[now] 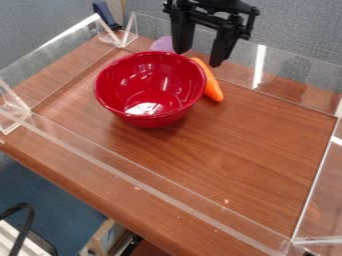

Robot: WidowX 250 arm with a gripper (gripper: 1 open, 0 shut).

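Observation:
My black gripper [203,42] hangs open at the top centre, above the back of the table, with nothing visible between its two fingers. Below it a red bowl [150,88] sits empty on the wooden table [227,170]. An orange carrot [211,85] lies against the bowl's right side, partly hidden behind it. A purple round object [162,45] is behind the bowl, partly covered by the bowl and the gripper.
Clear plastic walls [289,94] border the table. The front and right of the tabletop are bare. A dark blue object [104,14] stands outside at the back left.

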